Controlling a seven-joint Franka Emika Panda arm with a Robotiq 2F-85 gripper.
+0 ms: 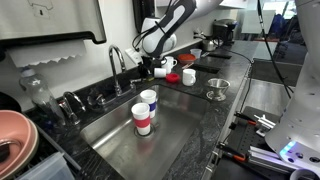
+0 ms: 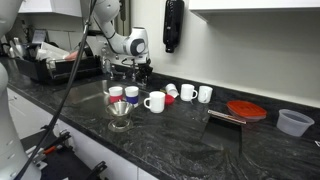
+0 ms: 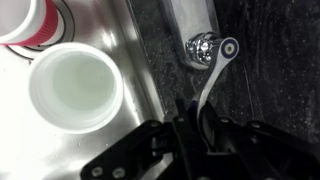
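A chrome faucet lever (image 3: 218, 72) reaches down from its knob toward the bottom of the wrist view. My gripper is shut on the lever's end, with one dark finger on each side. In the first exterior view the tall faucet (image 1: 115, 65) rises behind the sink, while the gripper and lever there are too small to make out. The white arm (image 1: 153, 42) reaches in from the right.
A white cup (image 3: 76, 88) and a red-and-white cup (image 3: 40, 22) stand in the sink (image 1: 120, 130), close to the gripper. White mugs (image 2: 155, 101), a metal bowl (image 2: 121, 118) and a red plate (image 2: 248, 108) sit on the dark counter. Its front middle is clear.
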